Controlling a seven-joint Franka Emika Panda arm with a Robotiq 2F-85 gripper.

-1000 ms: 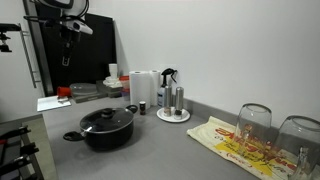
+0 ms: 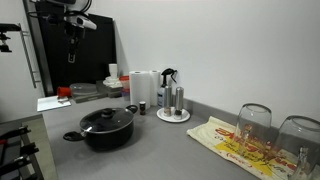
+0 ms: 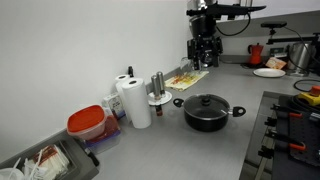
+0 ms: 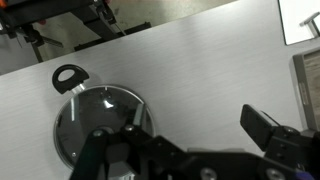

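A black pot [image 2: 106, 128] with a glass lid sits on the grey table, its two side handles sticking out. Its lid [image 4: 100, 125] fills the lower left of the wrist view, partly covered by one finger. My gripper is high above the table with its fingers wide apart and only bare tabletop between them. From the other side, the gripper [image 3: 207, 50] hangs in the air above and beyond the pot [image 3: 206, 113], touching nothing.
Salt and pepper mills and bottles stand on a white plate [image 2: 173, 116]. Paper towels [image 3: 134, 103], a red-lidded container [image 3: 87, 123] and a dish rack [image 3: 50, 163] line the wall side. Glass jars [image 2: 254, 123] stand on a patterned cloth [image 2: 225, 141]. The front tabletop is clear.
The arm has shifted slightly at the upper left. The pot and the other things on the table have not moved.
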